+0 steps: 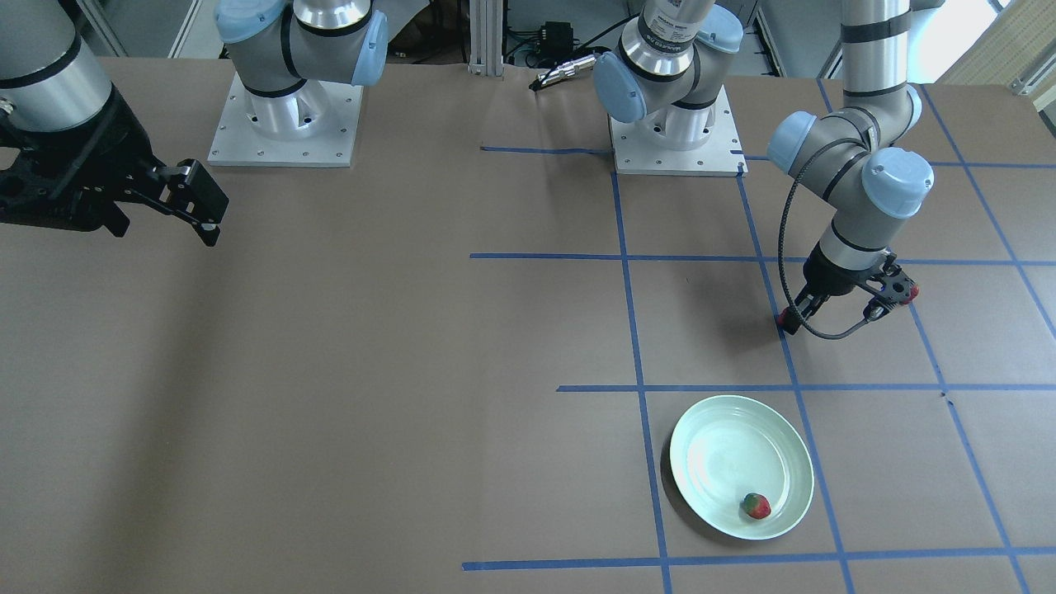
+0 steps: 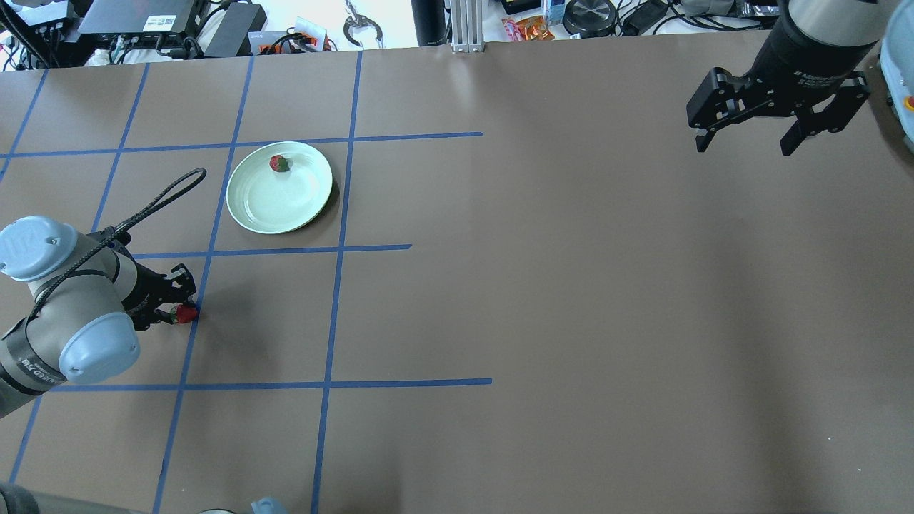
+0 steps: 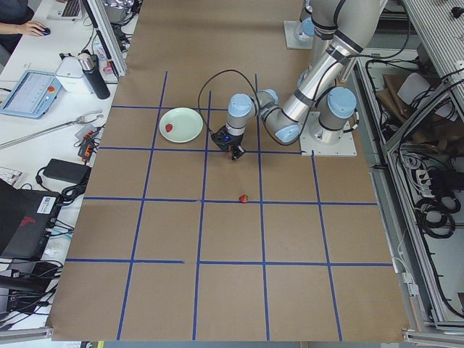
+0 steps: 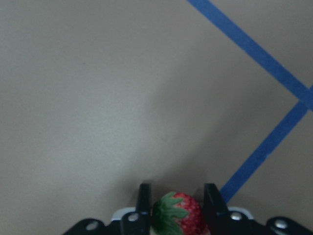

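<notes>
My gripper (image 1: 797, 318) is down at the table over a strawberry (image 2: 184, 313). In the left wrist view this strawberry (image 4: 178, 215) sits between the two dark fingers, green leaves toward one side; whether they press on it I cannot tell. A second strawberry (image 1: 909, 294) lies behind the gripper, mostly hidden in the front view; in the left view a red one (image 3: 243, 199) shows apart from it. A pale plate (image 1: 733, 436) stands nearer the front camera, holding a strawberry (image 1: 756, 506).
The taped grid table (image 1: 495, 416) is mostly clear. Another dark gripper (image 2: 762, 111) hangs at the far side, empty. Further arm bases (image 1: 678, 148) stand at the table's edge.
</notes>
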